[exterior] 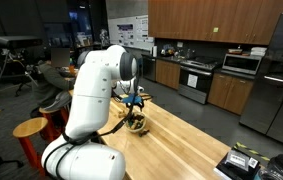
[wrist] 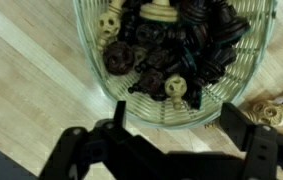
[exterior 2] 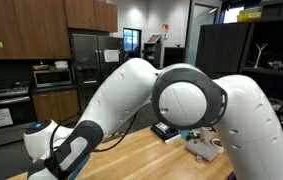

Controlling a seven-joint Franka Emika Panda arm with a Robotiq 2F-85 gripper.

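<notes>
A pale woven basket [wrist: 114, 88] fills the upper part of the wrist view and holds several dark chess pieces [wrist: 171, 58] mixed with a few light ones [wrist: 176, 86]. My gripper is above the basket's near rim, its fingers [wrist: 117, 114] spread apart with nothing visibly held. From the first exterior view, the basket [exterior: 136, 123] sits on the wooden table below the gripper [exterior: 133, 100]. More light pieces [wrist: 269, 112] lie on the table to the right of the basket in the wrist view. The second exterior view leaves the fingertips out of sight.
Bare wooden table [exterior: 176, 145] stretches to the right of the basket. A black-and-white boxed item [exterior: 238, 163] stands at the table's right side. Red stools [exterior: 28, 128] are on the left, off the table.
</notes>
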